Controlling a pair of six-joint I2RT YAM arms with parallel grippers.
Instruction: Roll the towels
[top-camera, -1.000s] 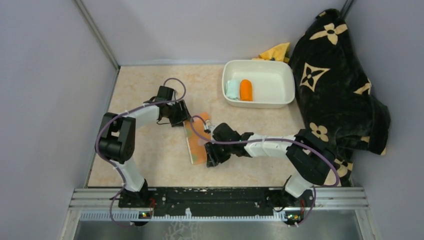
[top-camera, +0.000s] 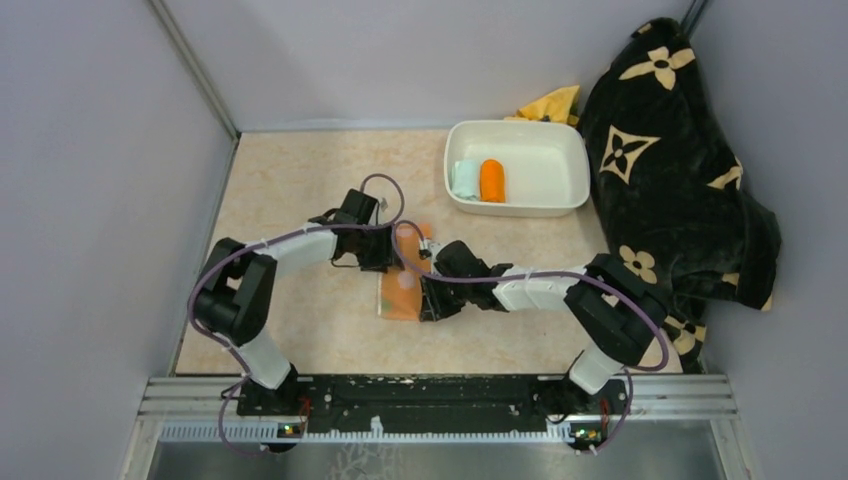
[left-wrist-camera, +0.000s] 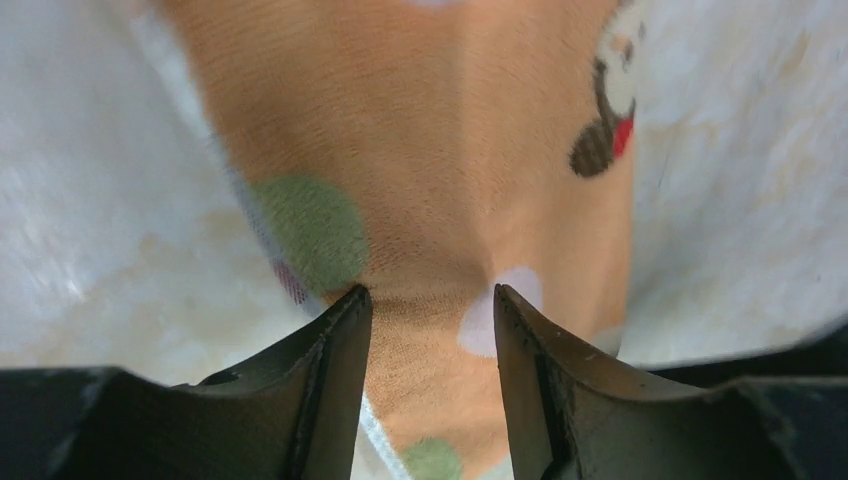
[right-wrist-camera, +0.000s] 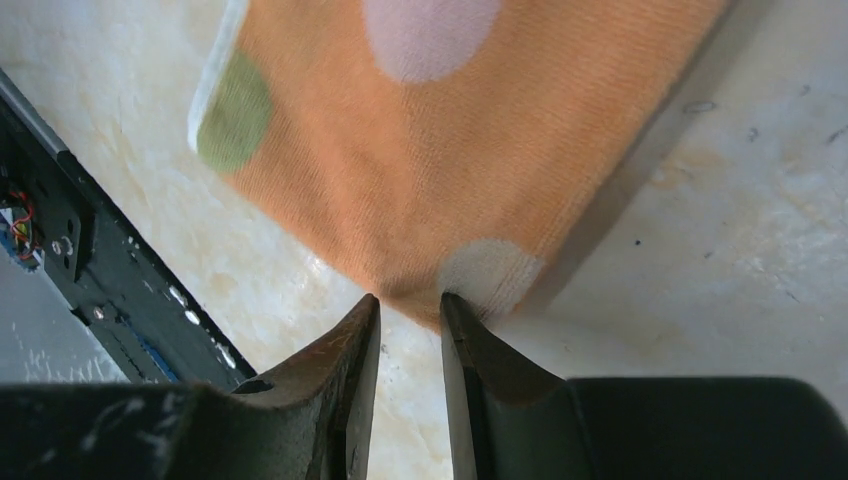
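Note:
An orange towel with pastel dots lies flattened on the table between my grippers, its long axis running front to back. My left gripper is over its back-left part; in the left wrist view its parted fingers are at the dotted cloth. My right gripper is at the front-right corner; in the right wrist view its fingers stand apart at the towel's edge, one tip against a slightly lifted cream-dotted corner.
A white bin at the back holds a rolled orange towel and a light-blue one. A dark patterned cloth fills the right side. The table's left part is clear.
My left gripper has moved right, onto the towel. My right gripper has shifted slightly over the front corner. The towel sits a little farther right.

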